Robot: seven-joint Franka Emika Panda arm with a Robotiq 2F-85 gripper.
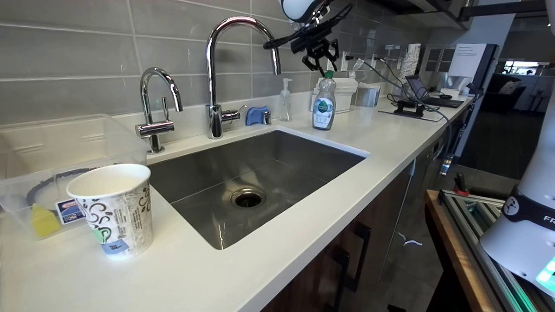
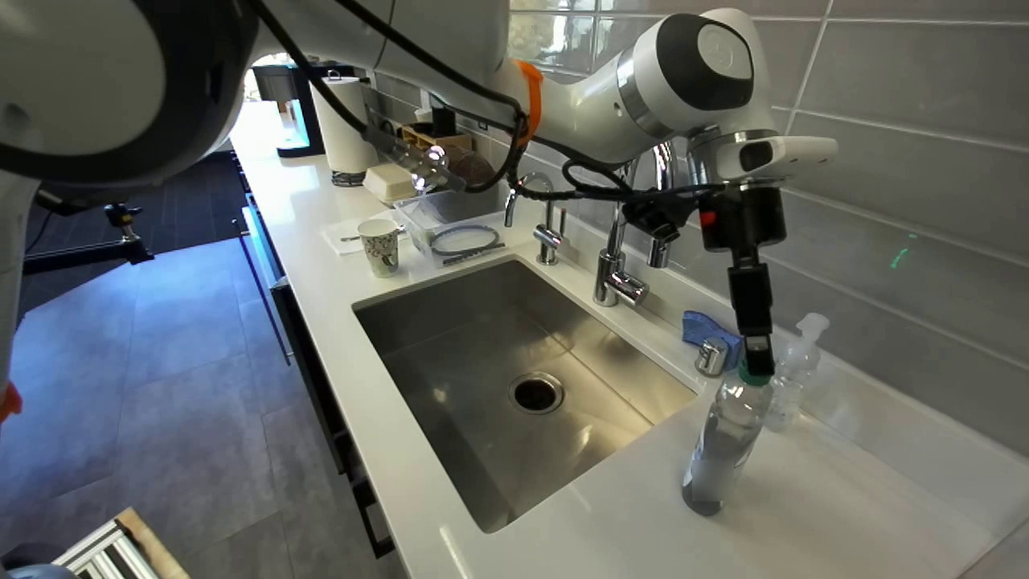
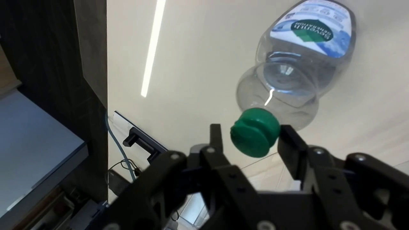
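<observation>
A clear dish soap bottle (image 1: 323,106) with a green cap stands upright on the counter, just past the sink corner. My black gripper (image 1: 323,63) is directly above it, pointing down. In the wrist view the green cap (image 3: 255,132) lies between the two fingers; the right finger (image 3: 289,143) is very near or touching it, while a gap separates it from the left finger (image 3: 215,137). The fingers are partly open. From the second exterior view, the gripper (image 2: 759,359) overlaps the top of the bottle (image 2: 725,444), hiding part of the cap.
A tall chrome faucet (image 1: 210,73) rises beside the steel sink (image 1: 291,177). Near the bottle are a pump dispenser (image 1: 285,101) and a blue sponge (image 1: 256,116). A paper cup (image 1: 117,213) stands at the sink's far end from the bottle. The counter front is clear.
</observation>
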